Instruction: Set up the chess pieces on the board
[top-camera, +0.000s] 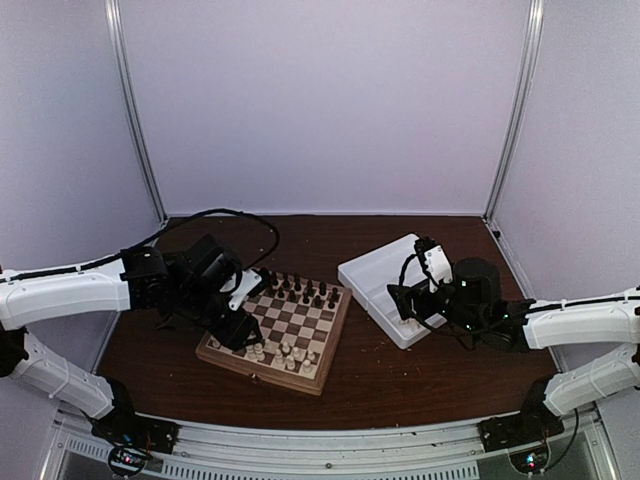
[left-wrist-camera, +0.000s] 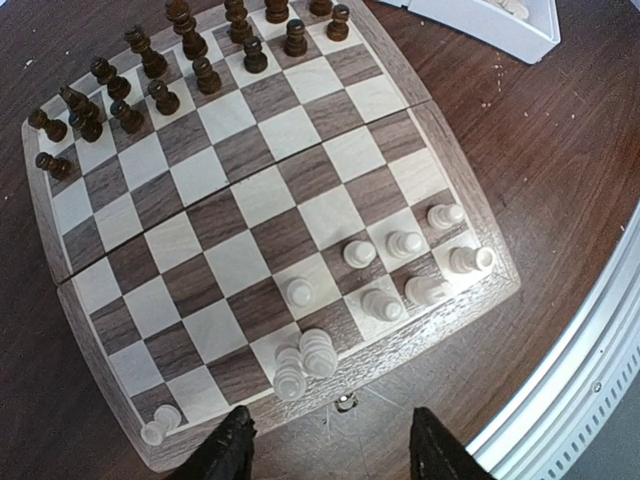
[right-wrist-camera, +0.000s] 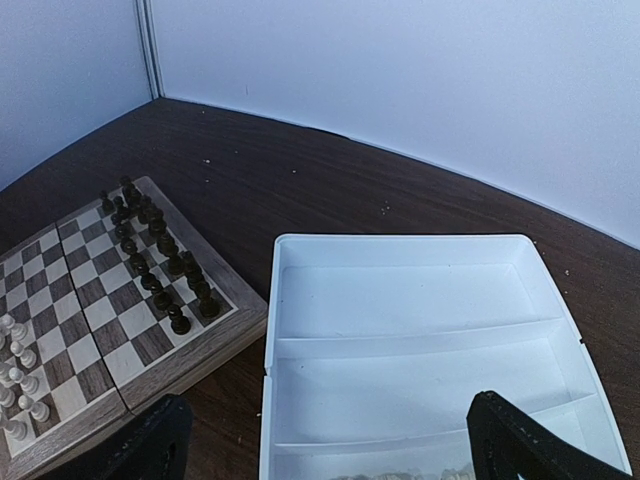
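The chessboard (top-camera: 300, 322) lies on the table. Black pieces (left-wrist-camera: 253, 56) stand in rows along its far side. White pieces (left-wrist-camera: 383, 305) are on the near side: several toward the right, two close together (left-wrist-camera: 318, 352) near the middle edge, one at the left corner (left-wrist-camera: 160, 425). My left gripper (top-camera: 240, 335) hangs low over the board's near left part, its fingers parted with nothing visible between them. My right gripper (top-camera: 408, 304) is open above the white tray (right-wrist-camera: 420, 290), where some white pieces show in the near compartment, partly cut off.
Bare table (top-camera: 420, 385) surrounds the board and tray. Walls stand at the back and sides, and a metal rail (top-camera: 330, 430) runs along the front edge.
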